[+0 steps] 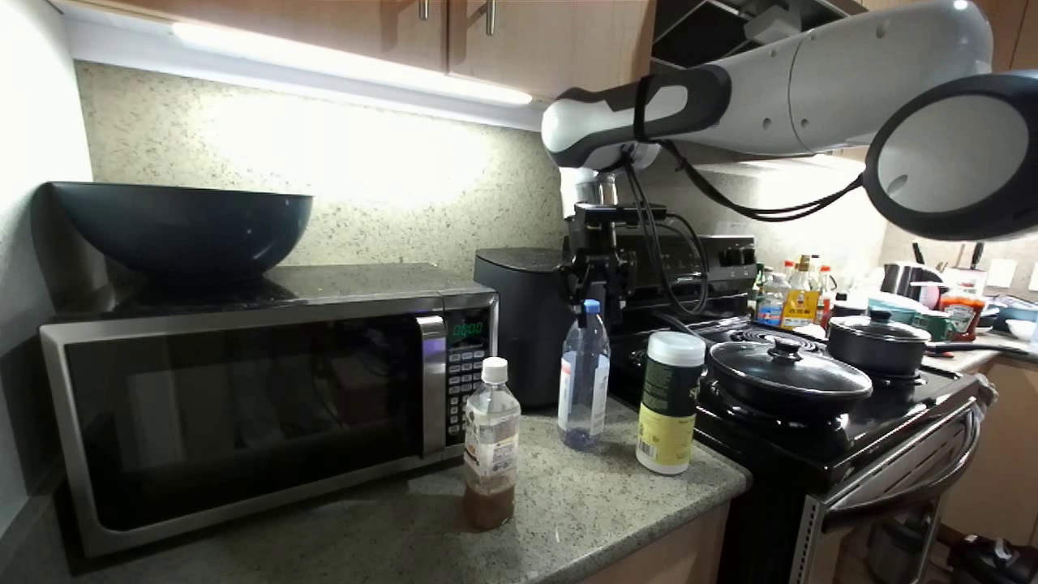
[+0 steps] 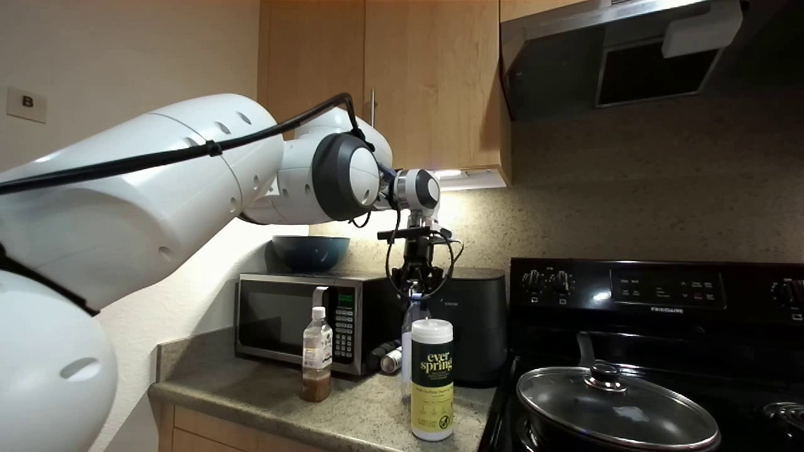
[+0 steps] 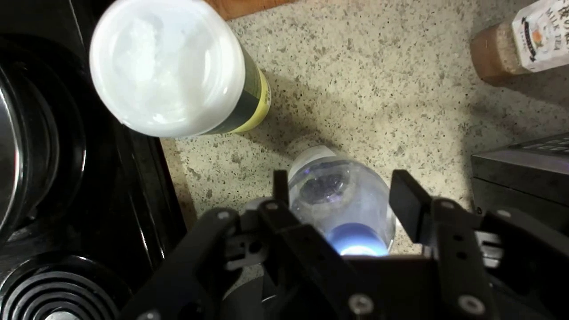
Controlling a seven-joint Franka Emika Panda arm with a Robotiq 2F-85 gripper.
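Observation:
A clear bottle with a blue cap stands upright on the counter, its lower part tinted by a little liquid. In the wrist view my gripper is part open, one black finger on each side of the bottle's outline, with gaps showing. From above, the blue cap appears near the palm side of the fingers. Exterior view 1 has the gripper right at the cap's height. Whether the fingers touch the cap is hidden. In exterior view 2 the canister covers much of the bottle.
A wipes canister stands close right of the bottle, beside the stove with its lidded pan. A milk tea bottle is to the left, before the microwave. A dark bin-like appliance stands behind. Open counter lies in front.

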